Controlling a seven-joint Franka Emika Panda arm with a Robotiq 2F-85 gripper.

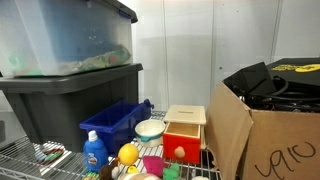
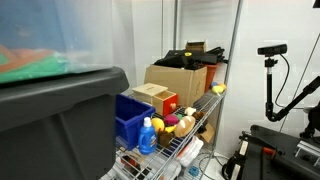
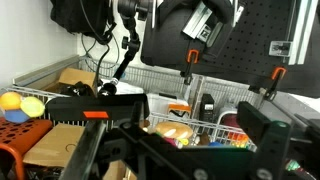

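In the wrist view my gripper appears open, its two dark fingers (image 3: pixel 128 148) spread apart at the bottom of the picture with nothing held between them. It looks down past a dark table edge onto the wire shelf. Neither exterior view shows the gripper. On the shelf a blue bottle (image 1: pixel 95 152) stands upright beside a blue bin (image 1: pixel 118 124). Near them are a yellow ball (image 1: pixel 128 154), a light bowl (image 1: pixel 150 129) and a wooden box (image 1: pixel 186 114) with a red-fronted drawer.
A grey tote (image 1: pixel 75 105) under a clear bin (image 1: pixel 75 38) fills the shelf's left. A cardboard box (image 1: pixel 265 143) with black items borders the right. Tools lie on the dark tabletop (image 3: pixel 232 62), near a thin stand (image 2: pixel 268 85).
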